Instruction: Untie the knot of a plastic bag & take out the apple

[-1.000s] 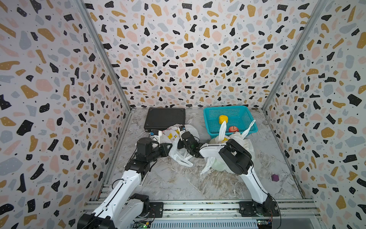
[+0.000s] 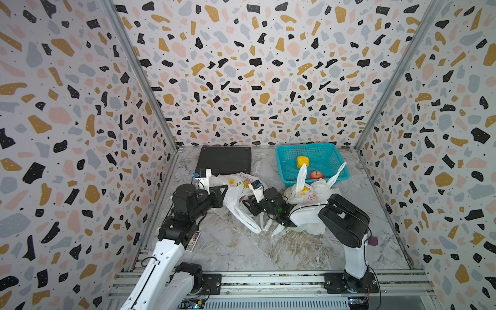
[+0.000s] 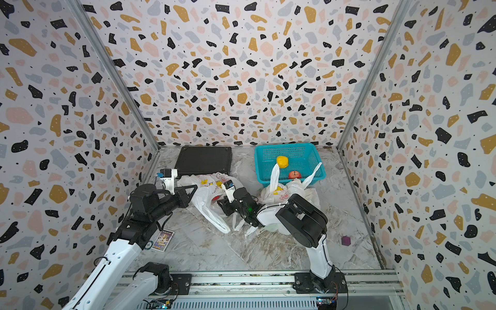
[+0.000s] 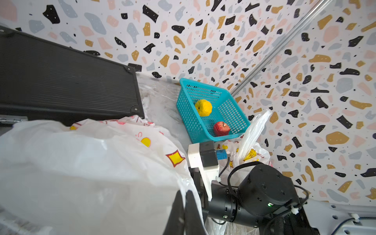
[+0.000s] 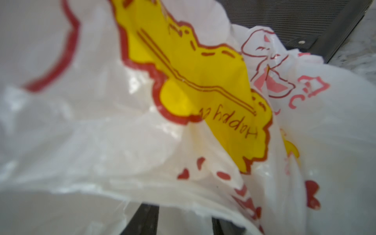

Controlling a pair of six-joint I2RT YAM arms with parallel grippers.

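The white plastic bag (image 4: 101, 164), with yellow and red print, lies between my arms in front of the black case. My left gripper is shut on its thin plastic, which rises to the fingertips. A long white bag handle (image 2: 241, 214) trails toward the table's front. In the right wrist view my right gripper stands part open beneath the bag's edge, its fingers (image 5: 145, 220) apart at the mouth. A red patch (image 3: 216, 198) shows at the bag beside this gripper in the top right view; whether it is the apple, I cannot tell.
A teal basket (image 2: 281, 168) at the back right holds a yellow fruit (image 2: 302, 162) and a red apple (image 2: 316, 175). Another white bag (image 2: 310, 193) lies before it, partly behind my right arm. The black case (image 2: 224, 159) stands at the back left. The front middle table is clear.
My left gripper has risen and lifted the bag's plastic. My right gripper has shifted right and slightly lower at the bag's mouth. The trailing handle is stretched longer toward the front.
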